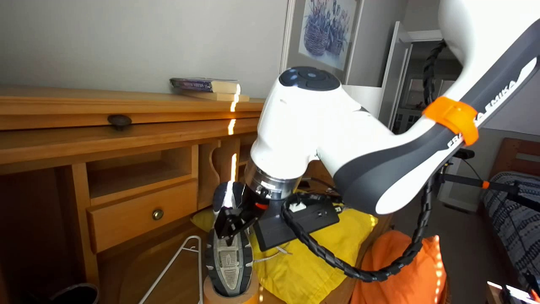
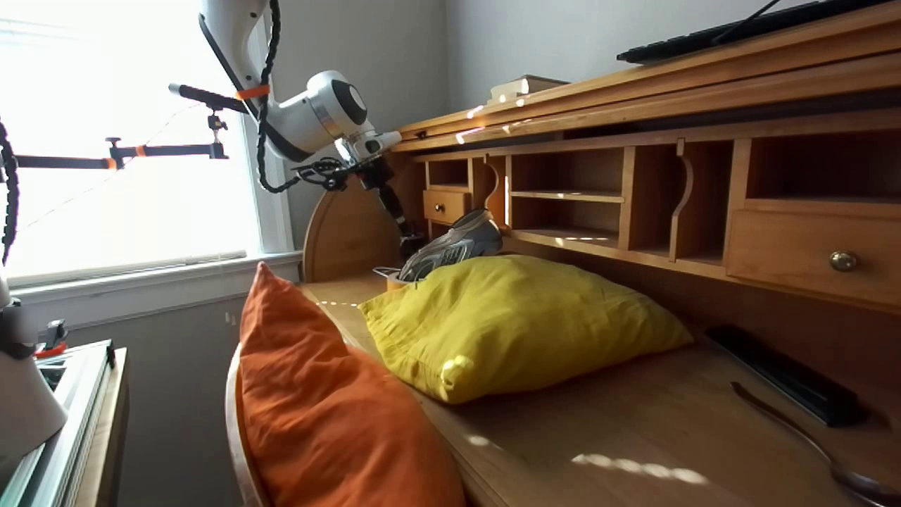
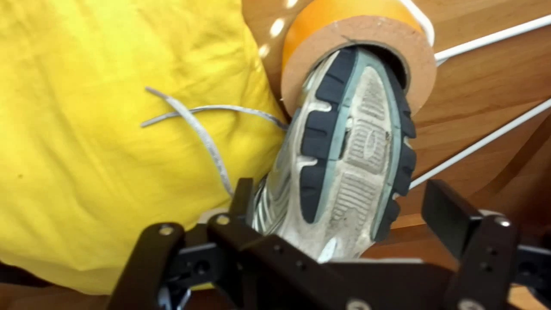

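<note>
A grey and white running shoe [image 3: 356, 150] leans with its sole facing out, its toe tucked into the hole of an orange tape roll [image 3: 304, 31]. Its heel end rises toward the desk's cubbyholes in exterior view 1. My gripper stands open over the shoe, one finger at each side of the sole in the wrist view. Nothing shows gripped between the fingers; whether they touch the shoe I cannot tell. The heel is hidden behind the gripper in the wrist view. Loose laces [image 3: 206, 139] trail over the yellow pillow [image 3: 103, 155].
Beside the shoe, a white hanger [image 1: 172, 261] lies on the desk. The desk's drawer [image 1: 144, 215] and cubbyholes stand behind. An orange pillow [image 2: 329, 405] rests at the front edge. Further along lie a black object [image 2: 785, 372] and a spoon [image 2: 811, 439].
</note>
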